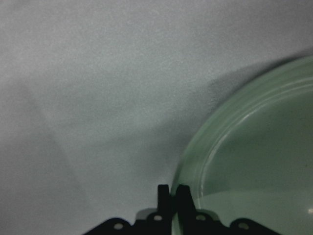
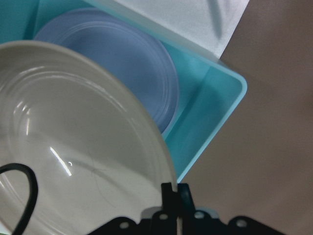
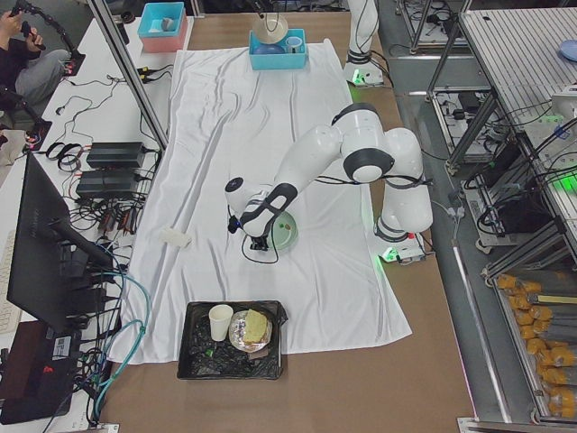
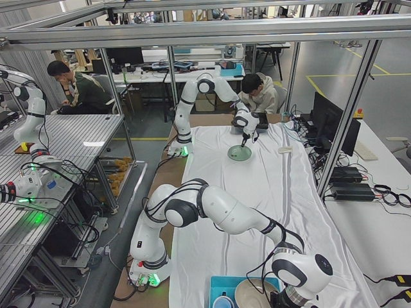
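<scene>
A green plate [image 3: 287,233] [image 4: 239,153] [image 1: 254,147] lies on the white cloth, with my left gripper at its rim, fingertips close together on the rim. In the right wrist view my right gripper is shut on the rim of a cream plate [image 2: 78,137], which hangs over a blue tub [image 2: 215,107] holding a blue plate [image 2: 137,63]. In the camera left view the cream plate [image 3: 270,27] overlaps the tub [image 3: 279,59] at the back; a small cup [image 4: 223,304] also sits in that tub.
A black tray [image 3: 198,361] with a white cup [image 3: 221,320] and a yellow item on foil [image 3: 255,327] stands at the front. A pale strip [image 3: 175,236] lies left of the green plate. The cloth between tub and green plate is clear.
</scene>
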